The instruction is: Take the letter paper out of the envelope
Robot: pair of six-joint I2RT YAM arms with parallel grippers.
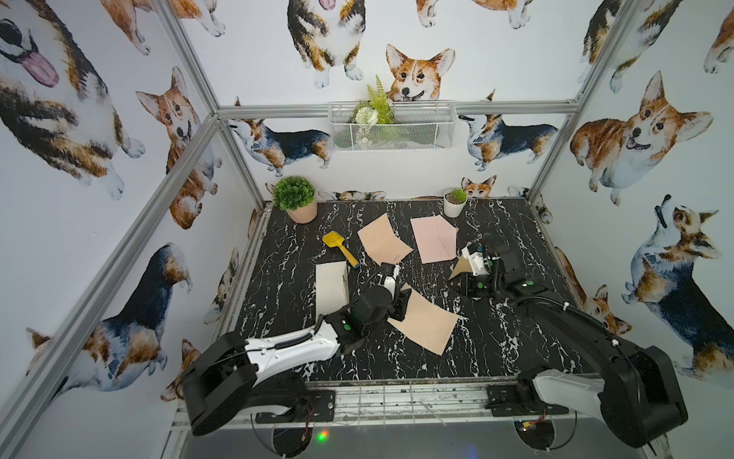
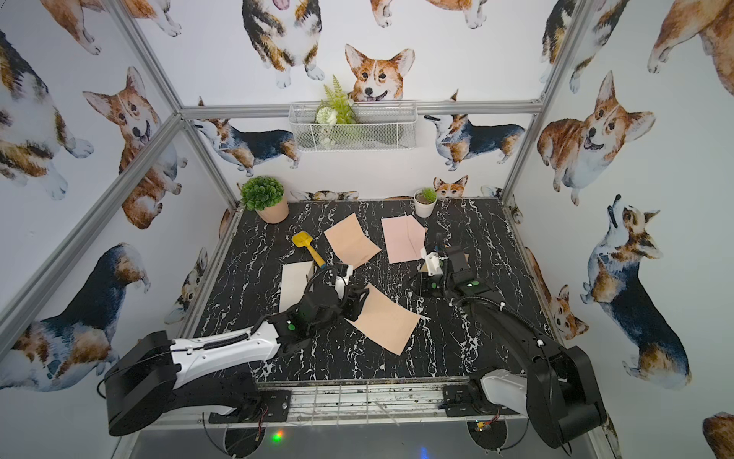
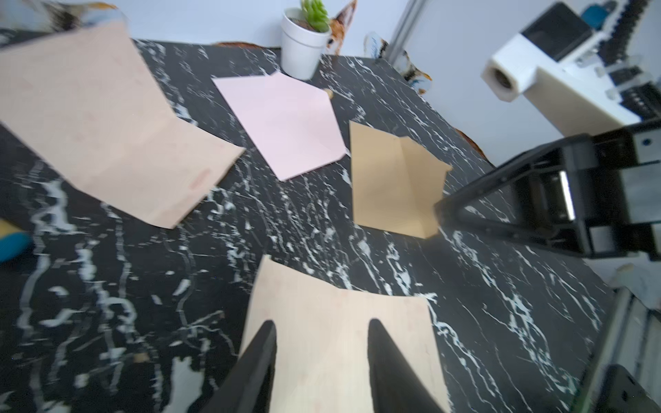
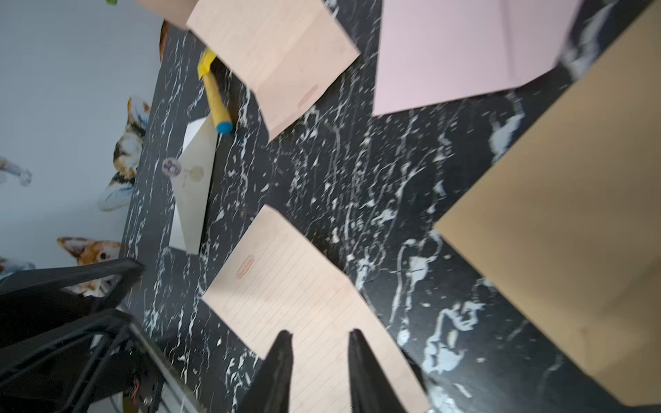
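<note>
Lined peach letter paper (image 4: 303, 296) lies spread on the front middle of the table. The left gripper is open above it, its fingers apart and no paper pinched between them. In the right wrist view, the right gripper also has its fingers apart, with the lined sheet visible beyond the gap. In the top left view, the right arm is over a folded brown paper piece (image 3: 389, 179) on the right. A cream envelope (image 4: 191, 180) with a round seal-like spot lies at the left, partly behind the left arm in the top right view.
Another peach folded sheet (image 1: 384, 239) and a pink one (image 1: 433, 238) lie toward the back. A yellow-headed tool (image 1: 340, 248) rests near the cream envelope. Potted plants, one large (image 1: 296, 200) and one small (image 1: 455, 202), line the back edge. The front right table is bare.
</note>
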